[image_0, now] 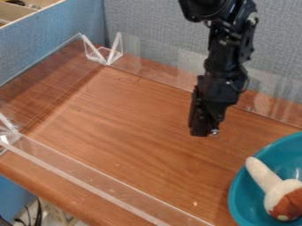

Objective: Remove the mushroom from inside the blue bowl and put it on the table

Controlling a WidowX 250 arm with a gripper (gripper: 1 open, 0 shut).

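Observation:
The mushroom (273,189) lies inside the blue bowl (239,201) at the lower right, its white stem angled toward the upper left and its orange-brown cap low down at the frame edge. Part of the bowl is cut off by the right side of the view. My black gripper (204,131) hangs pointing down over the back half of the table, up and left of the bowl and clear of it. Nothing shows held at its tips, which are dark and small, so I cannot make out the gap between them.
The brown wooden table (124,132) is bare across its middle and left. Clear low walls run along its edges, with a white bracket (102,50) at the far left corner. Loose cables (35,212) lie beyond the front left edge.

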